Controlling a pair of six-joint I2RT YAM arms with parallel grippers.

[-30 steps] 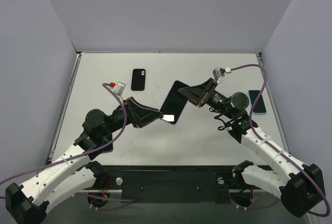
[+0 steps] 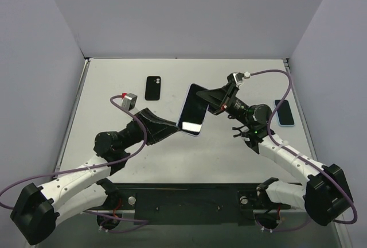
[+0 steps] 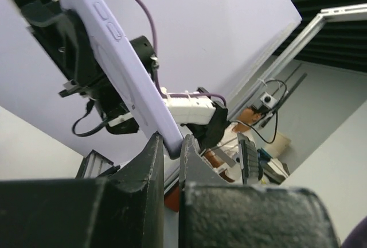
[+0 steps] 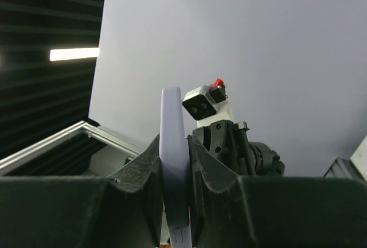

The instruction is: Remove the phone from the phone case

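A lavender-edged phone (image 2: 192,110) with a black screen is held tilted above the table. My right gripper (image 2: 213,97) is shut on its upper end, and in the right wrist view its pale edge (image 4: 172,144) runs between the fingers. My left gripper (image 2: 175,128) is at the phone's lower corner. In the left wrist view the fingertips (image 3: 155,150) meet at that corner, close together; whether they grip it I cannot tell. I cannot tell either whether a case is on the phone.
A black phone or case (image 2: 152,87) lies at the back left of the white table, and another dark phone (image 2: 284,112) at the right edge. The table's middle is otherwise clear.
The right arm and the phone's upper end have shifted slightly up and left over the last second. The left gripper has moved only slightly.
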